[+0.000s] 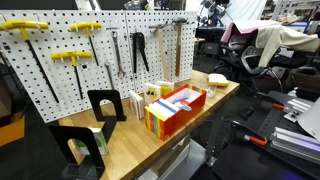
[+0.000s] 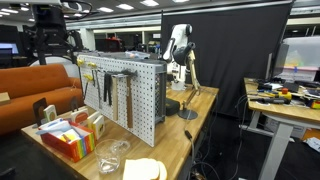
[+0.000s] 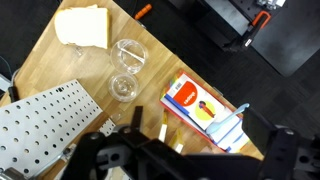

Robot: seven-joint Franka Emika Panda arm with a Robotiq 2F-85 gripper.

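My gripper hangs over the bench in the wrist view, its black fingers spread apart with no object visibly held between them. Below it is a striped red and yellow box [image 1: 158, 124], with a flat white item carrying a colored print [image 3: 195, 101] and a light-blue handled item [image 3: 228, 122] inside. Beside the box, two clear round containers [image 3: 124, 87] rest on the wood. A pale yellow folded piece [image 3: 82, 27] lies farther along. In exterior view 2 the dark arm [image 2: 55, 40] is raised at the upper left, well above the box.
A white pegboard [image 1: 75, 62] with hanging hammers and wrenches stands along the bench's back. Black bookends [image 1: 82, 148] and small upright boxes [image 1: 138, 104] crowd the bench near the striped box. Bare wood [image 2: 172, 148] shows around the pegboard's far side.
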